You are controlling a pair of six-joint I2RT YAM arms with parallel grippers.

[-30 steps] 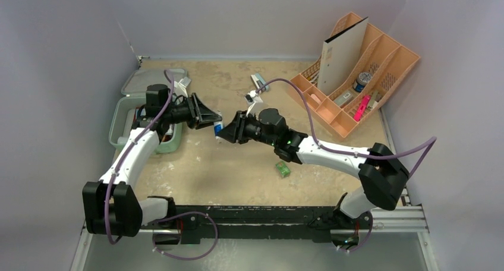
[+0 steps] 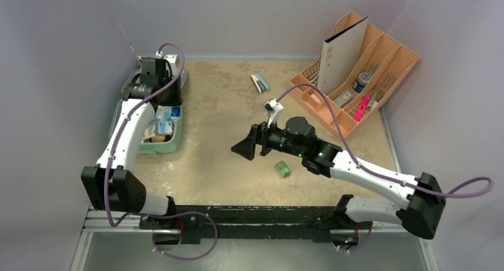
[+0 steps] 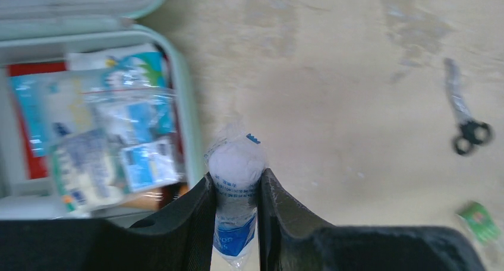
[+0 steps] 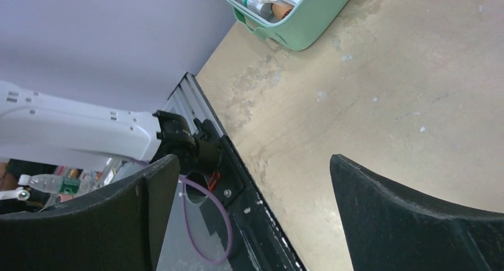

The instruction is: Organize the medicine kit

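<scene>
In the left wrist view a wrapped white-and-blue bandage roll [image 3: 233, 194] is pinched upright in my left gripper, which is shut on it. The green medicine kit box [image 2: 173, 144] stands at the left of the table with its lid folded back; that arm covers part of it from above. Packets [image 3: 134, 119] fill the box interior, beside and left of the held roll. My right gripper stands wide apart over the middle of the table, nothing between its fingers.
An orange divided organizer [image 2: 389, 63] sits at the back right. Scissors [image 3: 465, 119] lie on the table, and a small green box [image 2: 283, 169] rests near the right arm. The table's middle left is clear.
My left gripper has swung left and back towards the kit, taking the roll along. The right gripper has let go of the roll, opened and drawn off to the right.
</scene>
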